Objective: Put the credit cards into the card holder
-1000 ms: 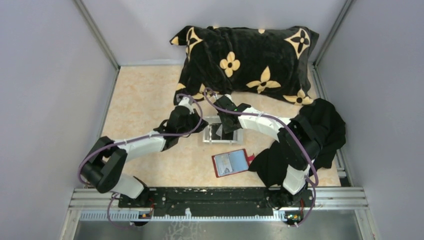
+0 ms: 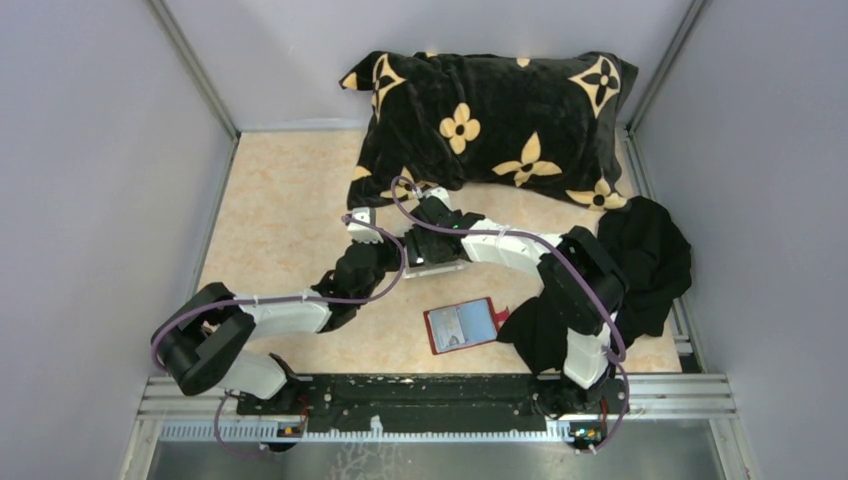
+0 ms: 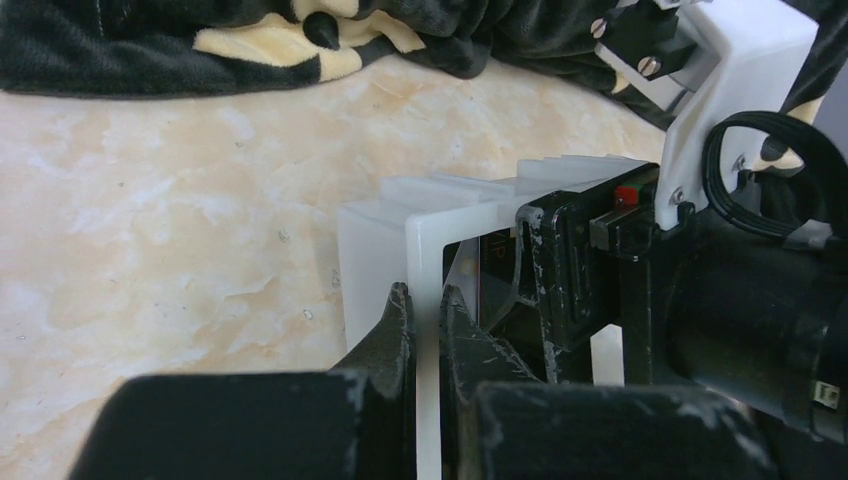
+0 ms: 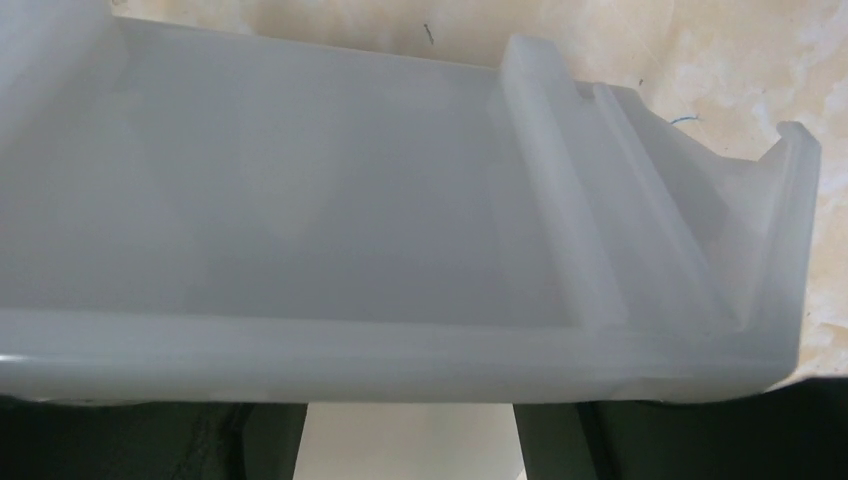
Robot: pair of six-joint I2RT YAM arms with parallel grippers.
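Observation:
A white rack (image 2: 437, 269) stands mid-table, mostly hidden under my right arm from above. My left gripper is shut on the rack's upright white end wall (image 3: 427, 270). Inside the rack a dark card (image 3: 494, 265) partly shows behind that wall. My right gripper is open over the rack, its fingers (image 4: 150, 440) apart along the bottom of the right wrist view, and no card is visible between them. A red-edged card holder (image 2: 461, 325) with clear pockets lies flat on the table in front of the rack.
A black patterned cushion (image 2: 490, 120) fills the back of the table, and a black cloth (image 2: 640, 260) is heaped at the right. Bare table (image 2: 285, 190) lies to the left. Both grippers are close together at the rack.
The rack has shifted slightly back and to the left. My right gripper has moved left over it, covering more of the dark contents. The red card holder has stayed put.

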